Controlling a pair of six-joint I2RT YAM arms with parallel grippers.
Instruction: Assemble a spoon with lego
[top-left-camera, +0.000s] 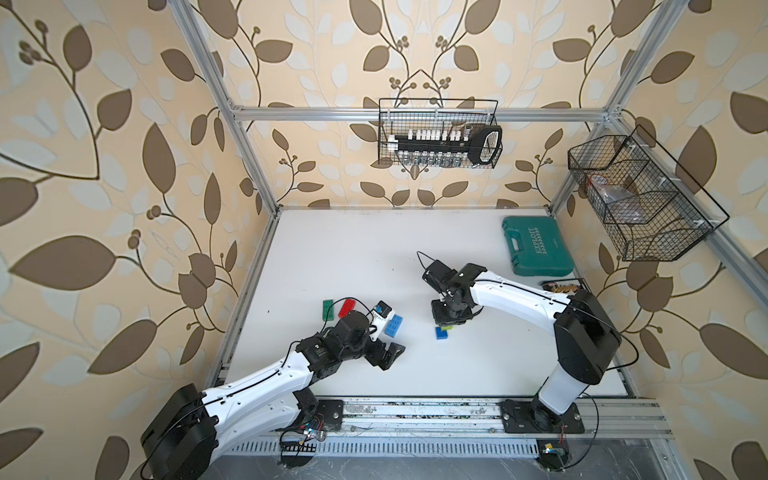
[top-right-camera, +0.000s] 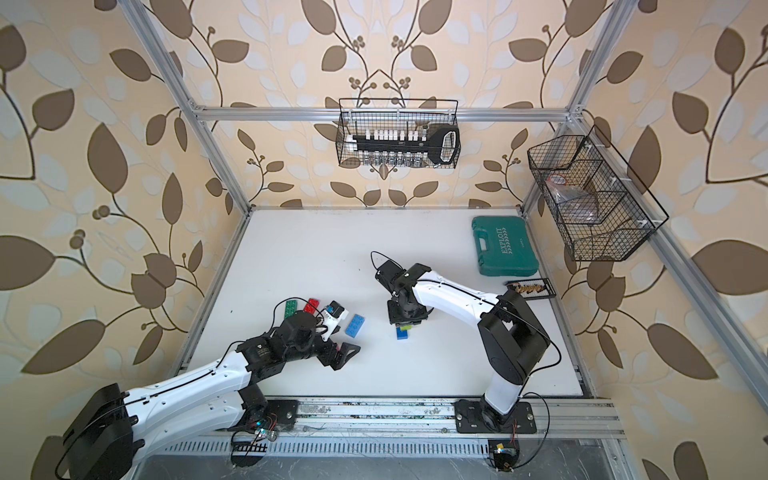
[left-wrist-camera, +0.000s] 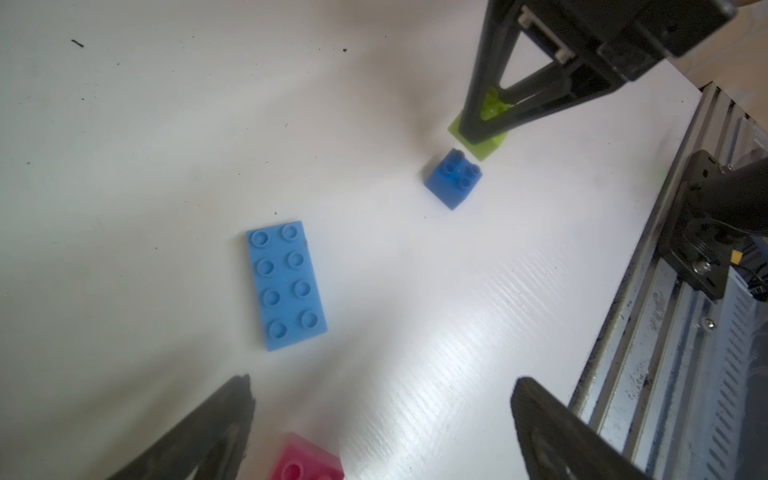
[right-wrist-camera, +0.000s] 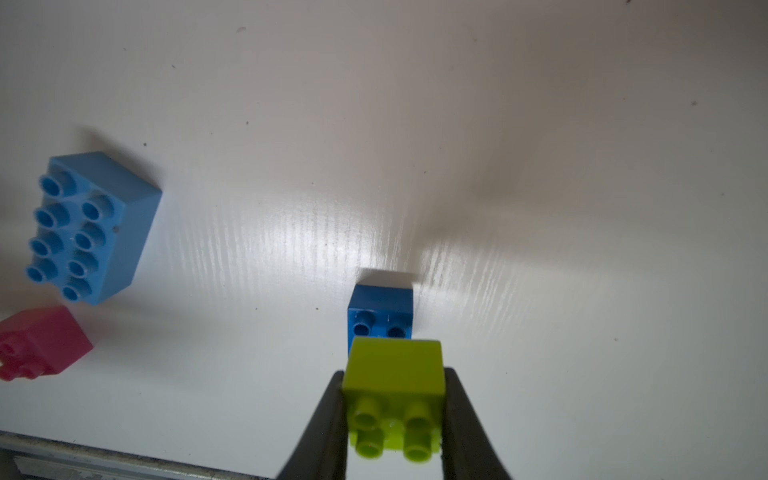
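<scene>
Between the right gripper's fingers is a lime-green two-by-two brick (right-wrist-camera: 396, 364), seen squarely in the right wrist view; my right gripper is shut on it. A dark blue brick (left-wrist-camera: 453, 179) lies on the table beside and partly behind it. My left gripper is open and empty, above the table. Ahead of it lies a light blue two-by-four brick (left-wrist-camera: 285, 284), studs up. A pink brick (left-wrist-camera: 308, 460) shows at the lower edge, close to the left finger. Red (top-left-camera: 346, 308) and green (top-left-camera: 328, 310) bricks lie behind the left arm.
A green case (top-left-camera: 537, 245) and a small black tray (top-right-camera: 529, 289) sit at the table's right side. The two arms stand close together near the front middle. The white table's back half (top-left-camera: 384, 240) is clear except for the green case at the right.
</scene>
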